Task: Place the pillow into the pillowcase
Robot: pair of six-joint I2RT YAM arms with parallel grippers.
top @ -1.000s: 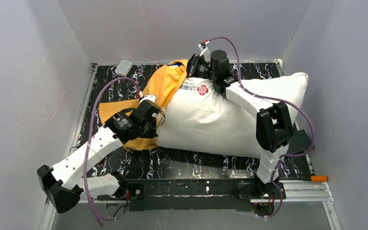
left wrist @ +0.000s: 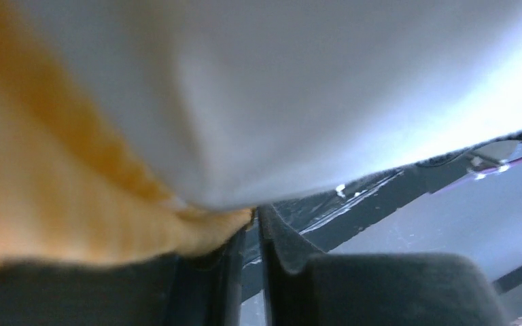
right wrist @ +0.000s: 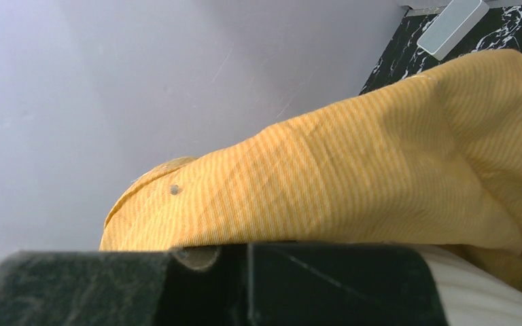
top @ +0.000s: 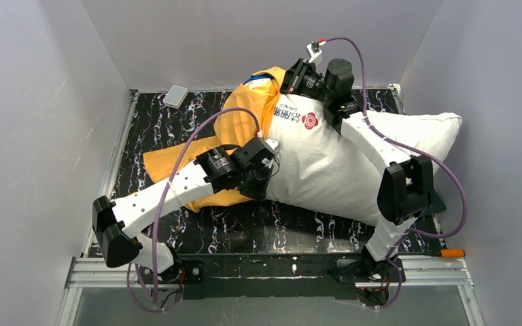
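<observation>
A large white pillow (top: 333,176) with a printed label lies on the right half of the table, its left end against the yellow pillowcase (top: 170,163). My left gripper (top: 258,187) is pressed low at that junction; in the left wrist view yellow cloth and white pillow crowd its fingertips, and its opening is unclear. My right gripper (top: 292,85) is high at the back, shut on the pillowcase's upper edge; in the right wrist view the yellow fold (right wrist: 326,170) lies over its dark fingers, with white pillow below.
A small white box (top: 175,96) lies at the back left. Bare marble table (top: 272,231) shows along the front and left. Grey walls enclose the sides and back. An orange-handled tool (top: 452,253) lies at the front right.
Both grippers have moved rightward, the right also upward and the left more markedly. The pillow and the pillowcase's upper part have shifted right with them.
</observation>
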